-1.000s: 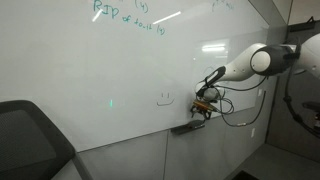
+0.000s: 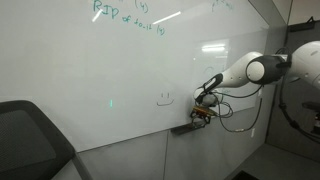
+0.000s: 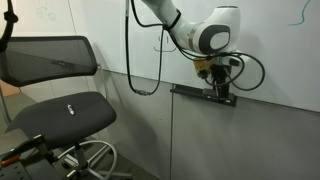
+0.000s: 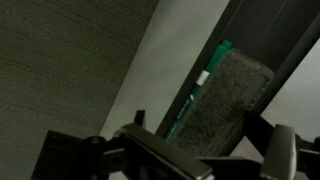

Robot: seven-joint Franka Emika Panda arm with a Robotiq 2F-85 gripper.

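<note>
A dark, worn whiteboard eraser [image 4: 232, 92] lies in the black tray [image 4: 258, 38] under the whiteboard, seen from close in the wrist view. Alongside it rests a green marker [image 4: 203, 78], partly covered by the eraser and my gripper. My gripper is open over the near end of the eraser, its fingers to either side; whether they touch it I cannot tell. From outside, the gripper [image 2: 202, 114] points down at the tray [image 2: 184, 128]. In the second exterior view the gripper [image 3: 216, 88] stands at the tray's right part [image 3: 188, 91].
The whiteboard [image 2: 120, 80] carries green writing and a small smiling face. A black office chair [image 3: 70, 120] stands left, a small light object [image 3: 71, 107] on its seat. Cables [image 3: 135, 80] loop round the arm. Bare grey wall [image 3: 195, 140] lies below the tray.
My gripper has come down a little toward the tray over the last second. The whiteboard and chair look the same.
</note>
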